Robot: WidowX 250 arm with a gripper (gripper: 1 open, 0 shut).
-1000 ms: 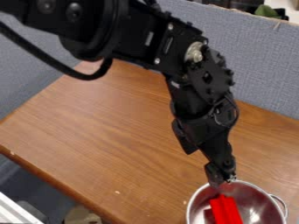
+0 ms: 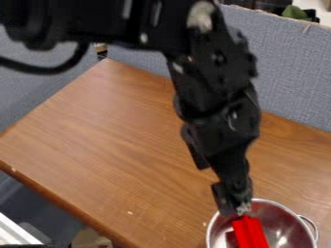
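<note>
My black gripper (image 2: 234,201) reaches down at the right of the view, its tip at the upper rim of a metal bowl (image 2: 287,225) in the lower right corner. A red block (image 2: 251,234) lies in the bowl just below the fingertips. The dark fingers overlap closely in this view, so their spread and any contact with the block are hard to see.
The wooden table (image 2: 104,145) is bare across its middle and left. Grey padded panels (image 2: 285,73) line the back and left. A white slatted object (image 2: 14,234) sits beyond the table's lower left edge.
Compared with about a second ago, the gripper has come down slightly at the bowl's rim by the red block. The bowl and block look unmoved.
</note>
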